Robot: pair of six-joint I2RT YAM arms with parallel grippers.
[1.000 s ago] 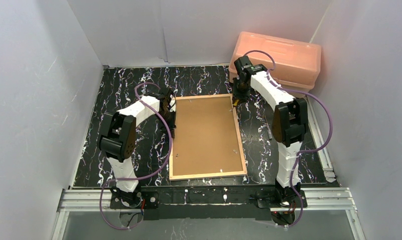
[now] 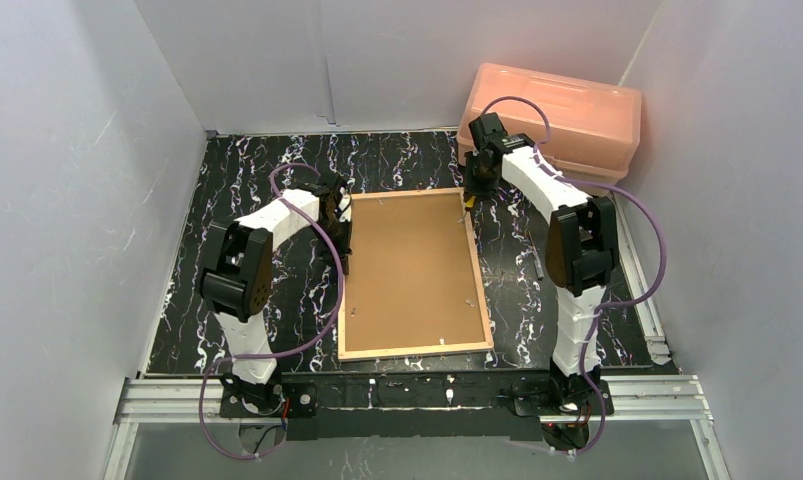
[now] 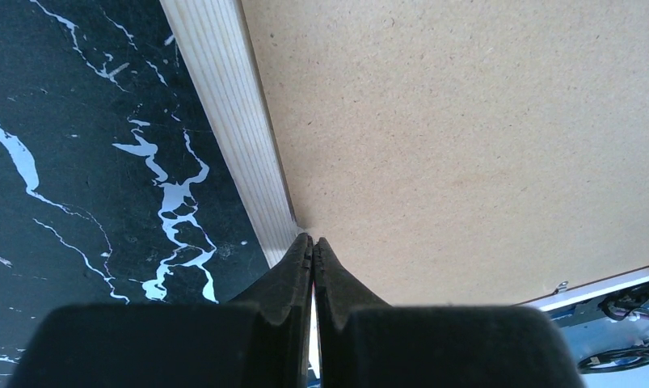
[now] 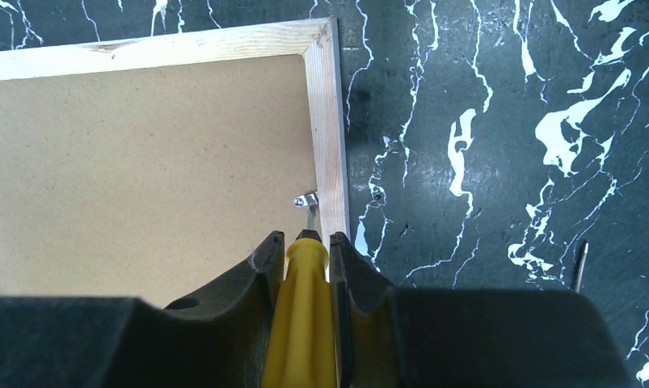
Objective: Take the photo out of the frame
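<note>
A wooden frame [image 2: 473, 270] with a brown backing board [image 2: 412, 280] lies face down, small metal clips along its inner edges. My left gripper is shut, nothing visible between its fingers, its tips at the left frame rail [image 3: 232, 105]. My right gripper is shut on a yellow-handled screwdriver [image 4: 301, 323], whose blade reaches a metal clip [image 4: 305, 200] on the right rail, near the upper right corner. The screwdriver's tip is partly hidden by the clip.
A pink plastic bin [image 2: 567, 100] stands at the back right. A thin metal tool [image 4: 581, 267] lies on the black marbled table right of the frame. Free table shows on both sides.
My right arm has shifted very slightly at the upper right of the frame. The left arm and the frame look unchanged.
</note>
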